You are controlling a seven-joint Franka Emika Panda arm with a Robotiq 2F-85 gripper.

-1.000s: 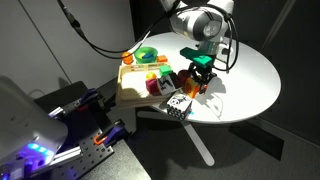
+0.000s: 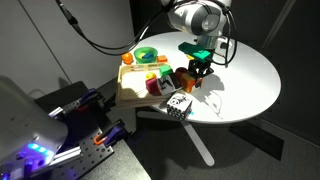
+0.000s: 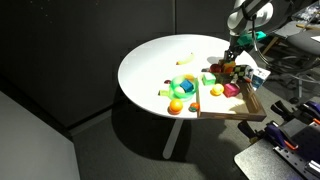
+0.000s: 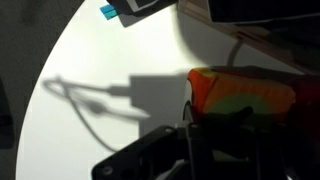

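Note:
My gripper (image 2: 195, 70) points down at an orange packet (image 2: 187, 83) standing on the round white table, to the right of the wooden tray. From the other side, the gripper (image 3: 231, 57) is right at the packet (image 3: 228, 68). In the wrist view the packet (image 4: 240, 92) shows orange with a green patch, and the dark fingers (image 4: 222, 140) lie close against its lower side. The fingers are shut. Deep shadow there hides whether any of the packet's edge is between them.
A wooden tray (image 2: 127, 94) holds several small items beside the packet. A black-and-white patterned box (image 2: 179, 105) stands near the table's front edge. A green bowl (image 2: 146, 55) is farther back. Bare table (image 2: 245, 95) lies to the right.
Over the last second my gripper and the packet have shifted slightly in exterior view 1, with less of the packet's orange showing. The tray and patterned box look unmoved.

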